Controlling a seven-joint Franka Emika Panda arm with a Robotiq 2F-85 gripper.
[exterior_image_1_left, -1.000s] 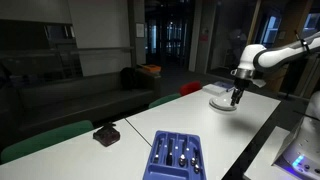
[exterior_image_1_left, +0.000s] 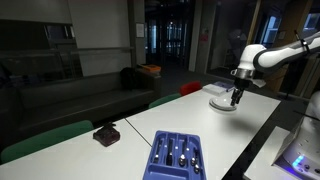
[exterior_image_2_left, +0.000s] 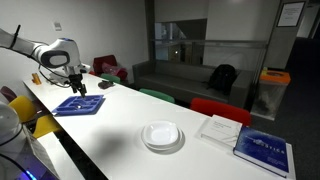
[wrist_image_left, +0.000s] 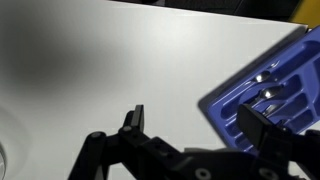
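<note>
My gripper stands open above the white table, with no object between its fingers. In exterior view 1 the gripper (exterior_image_1_left: 236, 98) hangs at the right, raised above the tabletop. A blue tray (exterior_image_1_left: 153, 172) with several compartments lies at the table's front, holding several pieces of cutlery. At the right of the wrist view, part of the blue tray (wrist_image_left: 212, 104) shows, with spoons (wrist_image_left: 268, 92) in it; the gripper's finger hides some of it. White plates (exterior_image_2_left: 162, 136) are stacked on the table in exterior view 2.
A white book (exterior_image_2_left: 222, 130) and a dark blue book (exterior_image_2_left: 262, 150) lie at one end of the table. A small dark object (exterior_image_1_left: 106, 134) sits near the far edge. Chairs and a dark sofa (exterior_image_1_left: 80, 100) stand beyond. Mid-table is clear.
</note>
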